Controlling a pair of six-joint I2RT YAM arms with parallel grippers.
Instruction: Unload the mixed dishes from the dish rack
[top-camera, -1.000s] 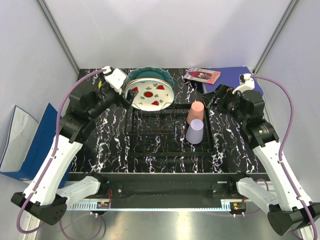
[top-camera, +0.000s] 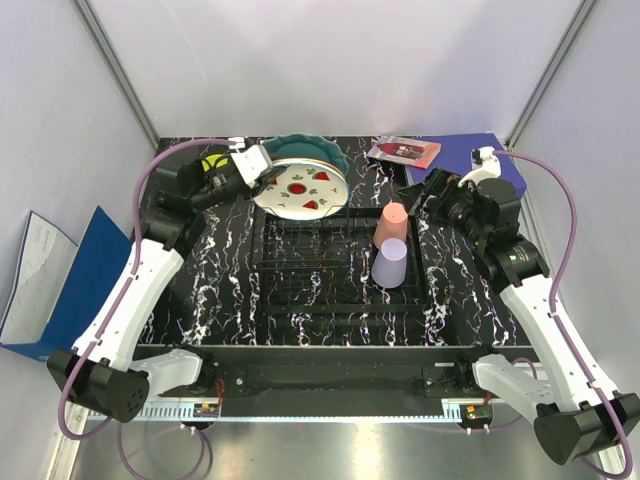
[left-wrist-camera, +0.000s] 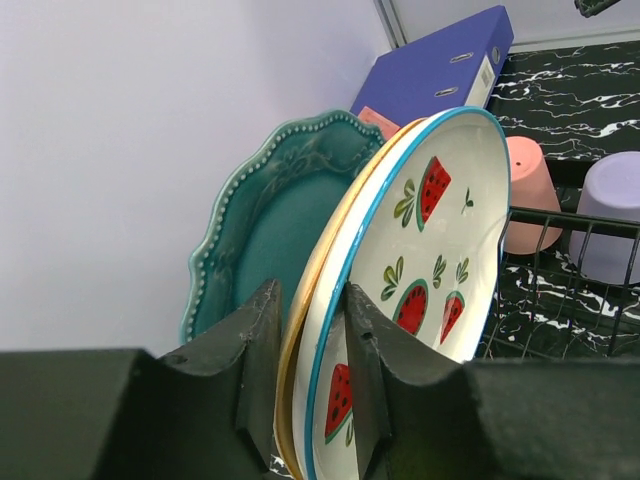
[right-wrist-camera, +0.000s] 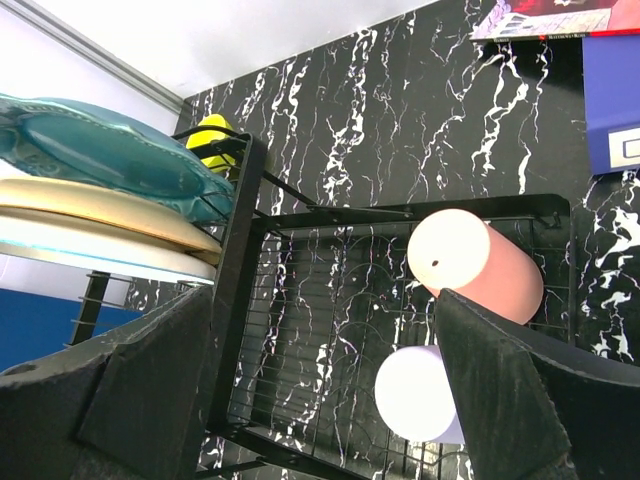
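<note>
The dish rack (top-camera: 340, 305) holds upright plates at the back: a scalloped teal plate (left-wrist-camera: 250, 230), and in front of it a cream-edged one and a white watermelon plate (left-wrist-camera: 440, 250) with a blue rim. My left gripper is at the left edges of the front plates, fingers either side of their rims; whether it grips them is unclear. A pink cup (right-wrist-camera: 485, 270) and a lilac cup (right-wrist-camera: 410, 395) lie at the rack's right. My right gripper stands open above the rack's right part, nothing between its fingers.
A blue box (top-camera: 470, 160) and a printed booklet (top-camera: 400, 150) are at the back right, a blue folder (top-camera: 70, 280) at the far left. Bare marble counter shows on both sides of the rack.
My left gripper has moved from lower left toward the back and right, onto the plates' rims. The right arm and dishes look essentially unmoved.
</note>
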